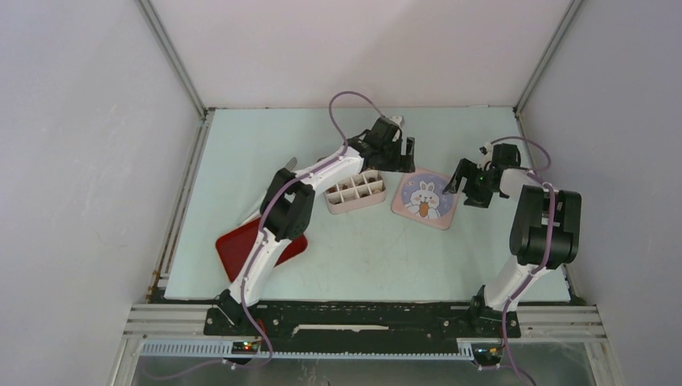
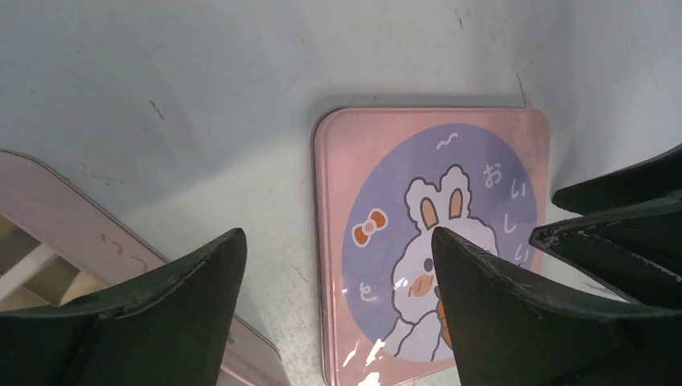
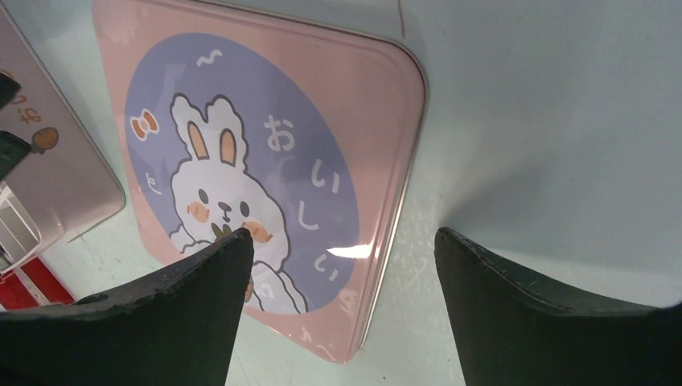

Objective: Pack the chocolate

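Note:
A pink lid with a white rabbit on a lilac oval [image 1: 424,199] lies flat mid-right on the table. Left of it is a pink box with white dividers [image 1: 355,197], small pieces in some compartments, partly hidden by my left arm. My left gripper [image 1: 408,156] hangs open over the gap near the lid's back-left corner, nothing between its fingers. My right gripper [image 1: 462,182] is at the lid's right side, fingers apart and straddling its right edge from above in the right wrist view [image 3: 344,256], holding nothing.
A red tray [image 1: 233,248] lies front left under my left arm, with something long and pale behind it, partly hidden. The front middle of the table [image 1: 378,257] is bare. Walls border the table at back and sides.

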